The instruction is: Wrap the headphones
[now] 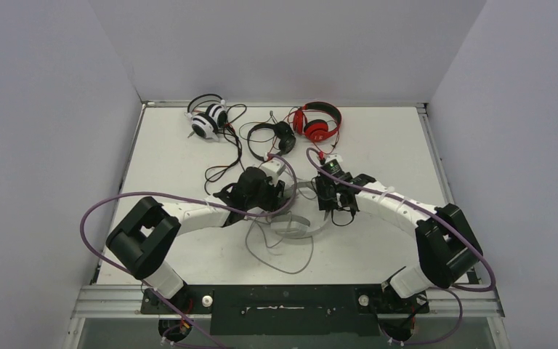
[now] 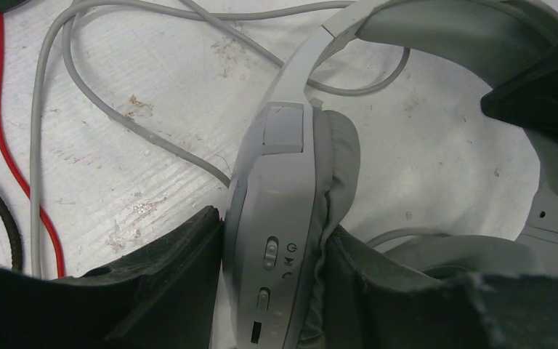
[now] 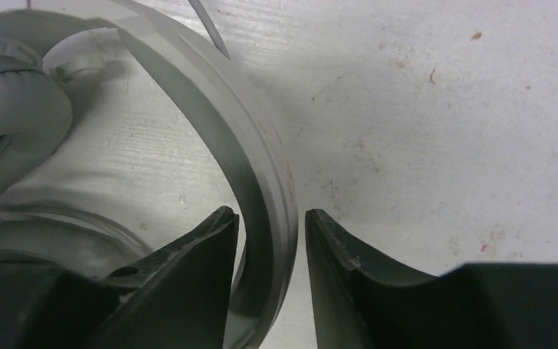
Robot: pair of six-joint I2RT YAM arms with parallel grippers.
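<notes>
The grey headphones [image 1: 290,225] lie on the white table between both arms. In the left wrist view one ear cup [image 2: 276,211], with small switches on its side, stands between the fingers of my left gripper, shut on it from both sides. My right gripper straddles the curved headband [image 3: 261,167] at the right. Its fingers stand part open, with a gap showing between the band and the right finger. The thin grey cable [image 1: 294,273] loops loosely over the table in front of the headphones and behind the left cup.
Along the back lie white-and-black headphones [image 1: 207,120], black headphones [image 1: 283,138] and red headphones [image 1: 320,127]. Dark cables [image 1: 221,171] trail down from the white pair. Bare table [image 1: 385,145] shows at the right and front.
</notes>
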